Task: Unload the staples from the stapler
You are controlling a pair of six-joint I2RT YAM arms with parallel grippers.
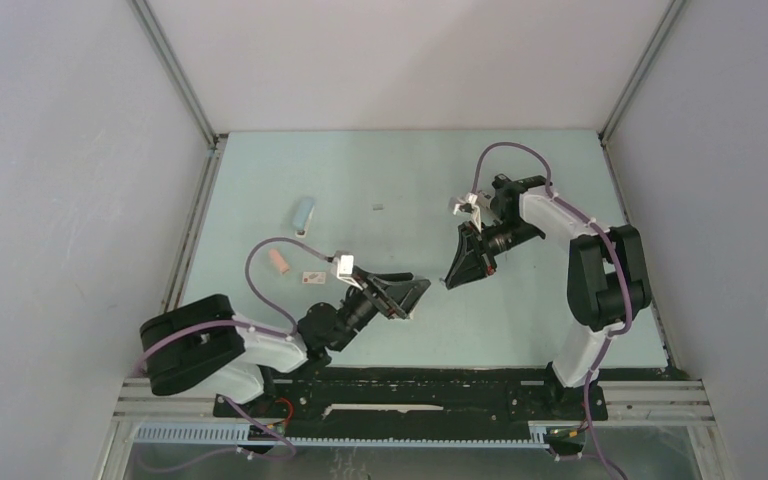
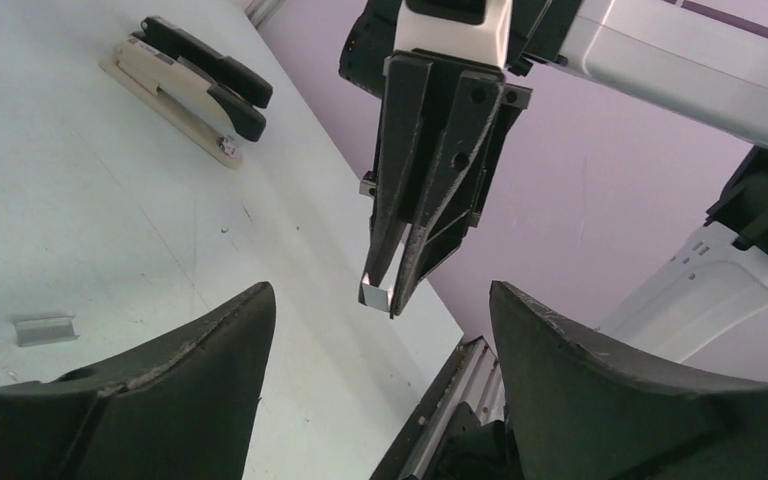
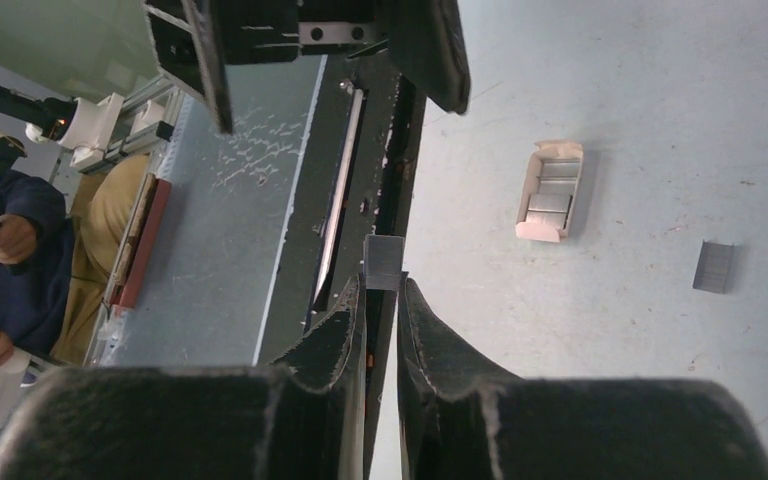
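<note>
Pinched at the tips of my right gripper (image 1: 448, 286) is a small grey staple strip (image 3: 383, 262); the gripper is shut on it, pointing down. My left gripper (image 1: 415, 298) is beside it to the left, its fingers (image 2: 210, 350) apart and nothing between them. The black-and-beige stapler (image 2: 195, 85) rests on the table beyond the right gripper, and in the top view the right arm mostly covers it. Another short staple strip (image 3: 715, 267) lies loose on the table. An open small box (image 3: 527, 205) with staple strips inside stands near the front edge.
At the left of the table are a light-blue long object (image 1: 303, 216), a pinkish piece (image 1: 278, 261) and a small pale box (image 1: 313, 278). A small grey piece (image 1: 378, 207) lies farther back. The table's back half is mostly clear.
</note>
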